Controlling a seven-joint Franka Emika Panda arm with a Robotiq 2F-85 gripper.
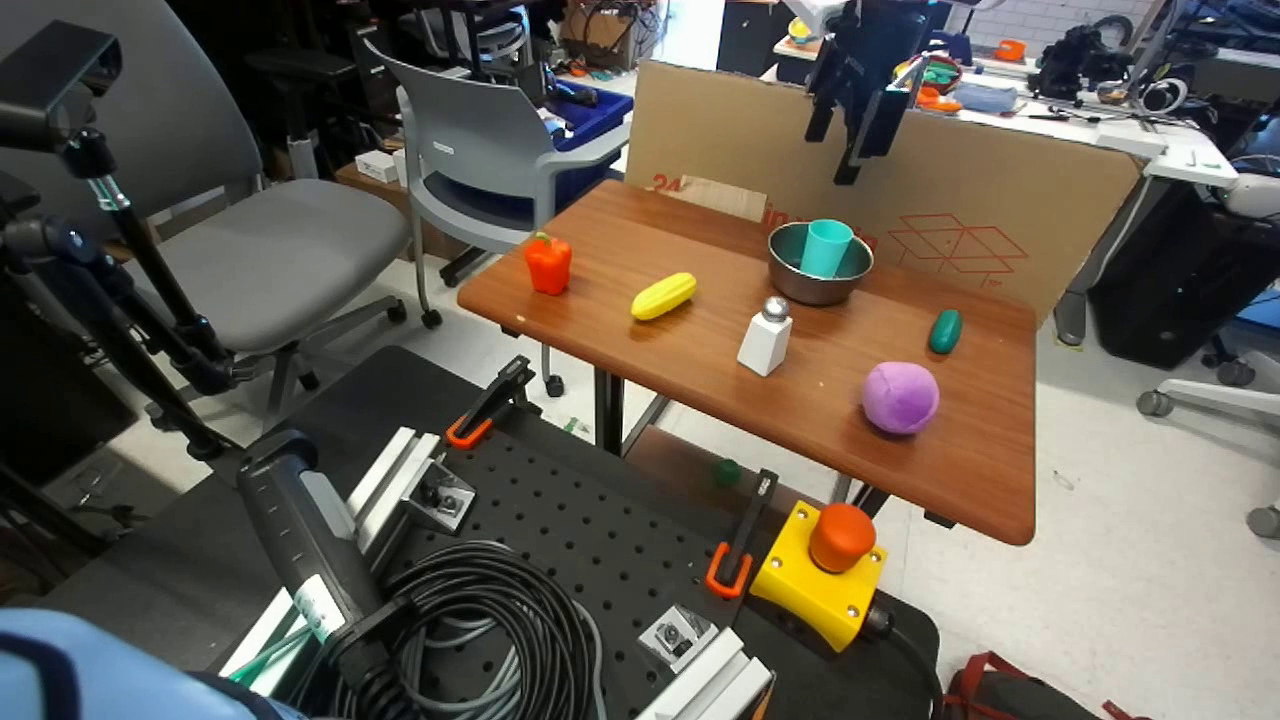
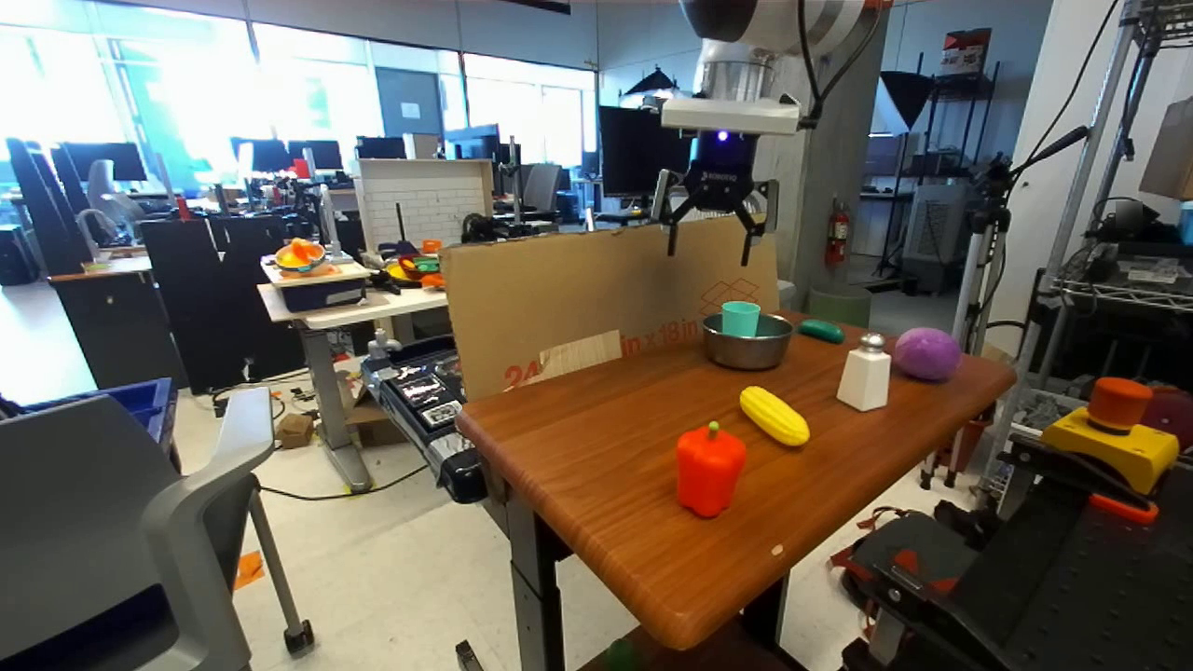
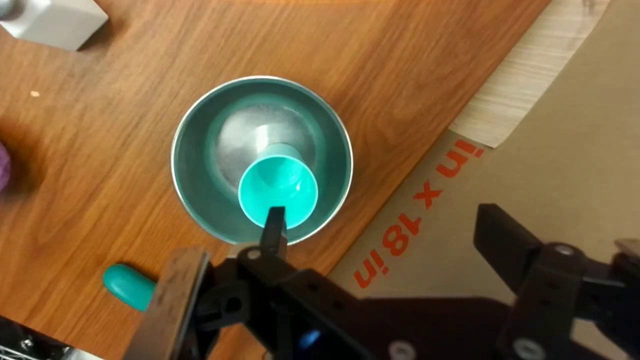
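Above the far side of the table, my gripper (image 2: 709, 248) hangs with its fingers spread wide and only air between them. Below it a metal bowl (image 3: 201, 126) stands on the table, with a teal cup (image 3: 278, 188) upright inside, close to the bowl's wall. In the wrist view one dark finger (image 3: 274, 231) overlaps the cup's near rim, though the exterior views show the gripper well above it. In exterior view 1 the gripper is at the top, over the cardboard's upper edge.
On the wooden table (image 1: 720, 360) are a red pepper (image 1: 548, 265), yellow corn (image 1: 663, 295), a white shaker (image 1: 765, 337), a purple ball (image 1: 900, 397) and a green vegetable (image 1: 945, 331). A cardboard sheet (image 1: 708, 132) stands along the back edge.
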